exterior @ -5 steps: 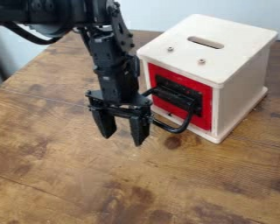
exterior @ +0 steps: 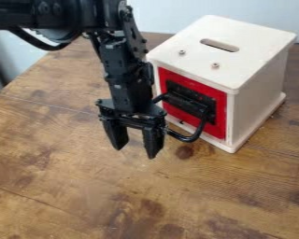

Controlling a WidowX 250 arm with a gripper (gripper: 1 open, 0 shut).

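Note:
My black gripper [exterior: 135, 138] hangs in the middle of the view, a little above the wooden table, with its two fingers apart and nothing visible between them. To its right stands a pale wooden box [exterior: 254, 98] with a slot and two screws on top. The box's front carries a red panel [exterior: 212, 86] with a black fitting on it, from which a black U-shaped handle sticks out beside the gripper.
The wooden table [exterior: 78, 196] is bare in the foreground and to the left. A white wall is at the back, beyond the table's edge.

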